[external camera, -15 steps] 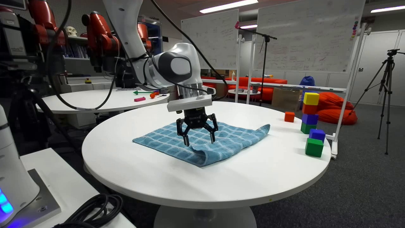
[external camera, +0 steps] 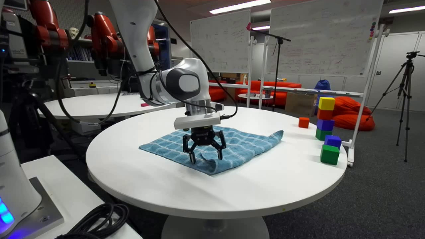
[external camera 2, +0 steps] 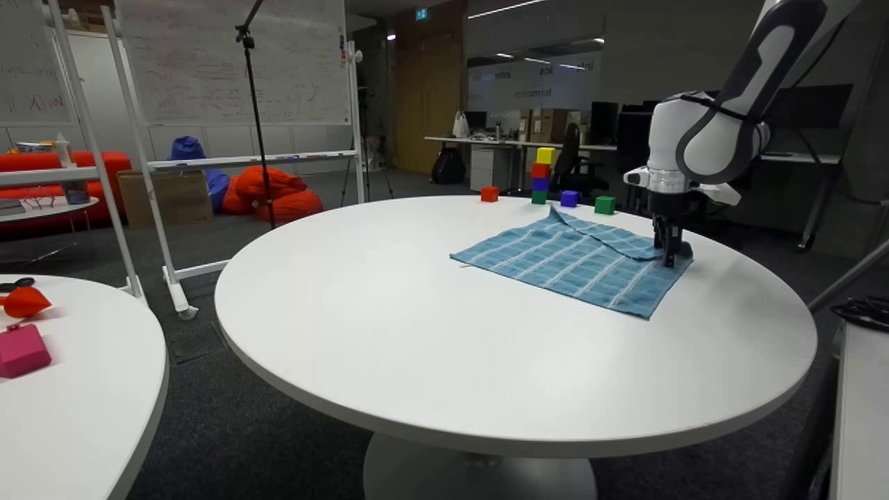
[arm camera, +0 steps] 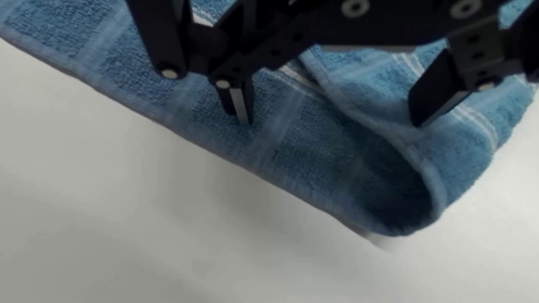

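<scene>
A blue checked towel (external camera: 245, 145) lies on the round white table, with one side folded over its top. In the wrist view the folded edge of the towel (arm camera: 364, 118) curls up into a rounded loop near the corner. My gripper (external camera: 206, 158) points down over this folded end, its fingers spread apart on either side of the flap's edge. Seen from the second exterior view, the gripper (external camera 2: 669, 260) is low at the towel's right end. Nothing is gripped between the fingers; whether the tips touch the cloth I cannot tell.
Along the table's far right edge stand a stack of cubes (external camera: 325, 119), a red cube (external camera: 303, 122), a blue cube (external camera: 333, 141) and a green cube (external camera: 329, 154). The white table (external camera 2: 375, 333) is bare in front of the towel in the second exterior view.
My gripper has come down closer to the folded end of the towel and shifted slightly left in exterior view 1. It stays open; the towel looks unmoved.
</scene>
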